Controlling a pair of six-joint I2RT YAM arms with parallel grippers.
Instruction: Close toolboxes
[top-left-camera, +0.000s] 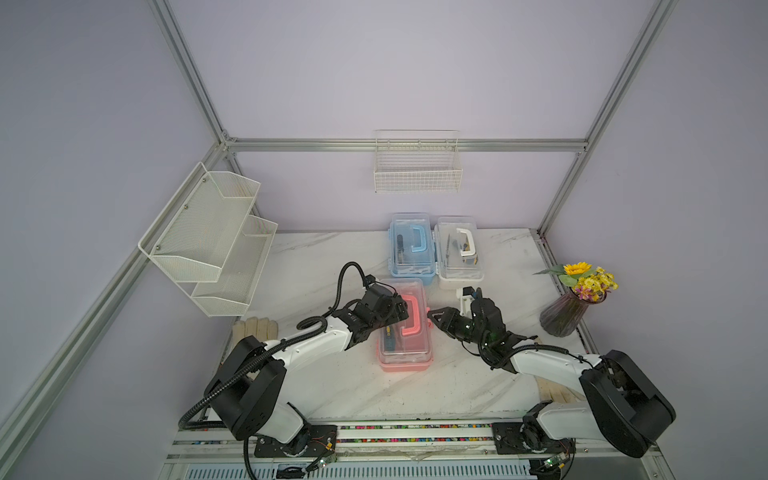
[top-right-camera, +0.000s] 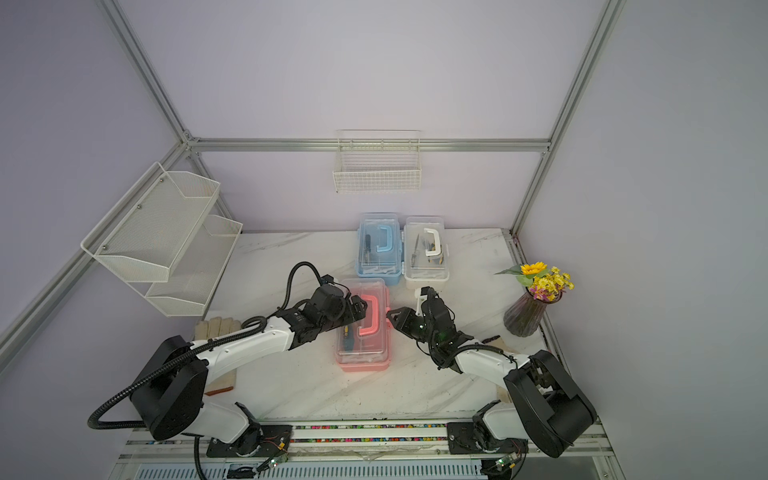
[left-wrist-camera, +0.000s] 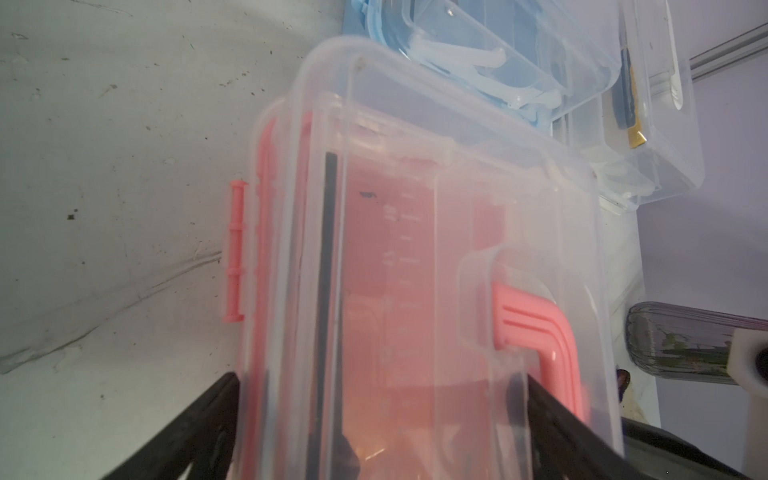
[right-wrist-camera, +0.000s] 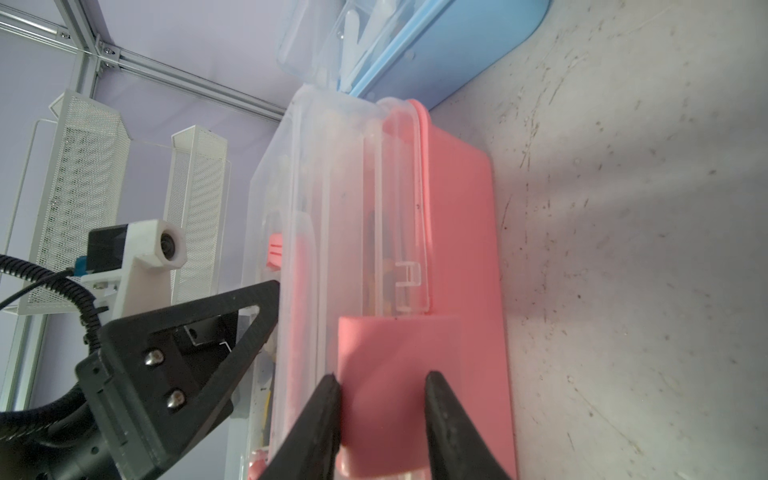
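The pink toolbox (right-wrist-camera: 472, 240) stands mid-table, its clear lid (left-wrist-camera: 400, 264) lying down over the body. On its right side a pink latch (right-wrist-camera: 384, 384) sticks out toward the right wrist camera. My right gripper is at that latch, its fingers parted on either side of the flap; contact is hard to judge. My left gripper is over the lid, open, fingers wide apart and close to the pink handle (left-wrist-camera: 552, 344). Behind are a blue toolbox (top-left-camera: 412, 248) and a white one (top-left-camera: 459, 252), lids down in the top views.
A vase of flowers (top-left-camera: 566, 310) stands at the table's right edge. Mesh shelves (top-left-camera: 212, 248) hang on the left wall and a wire basket (top-left-camera: 417, 177) at the back. Gloves (top-right-camera: 217, 329) lie at the left. Bare table surrounds the pink toolbox in front and to both sides.
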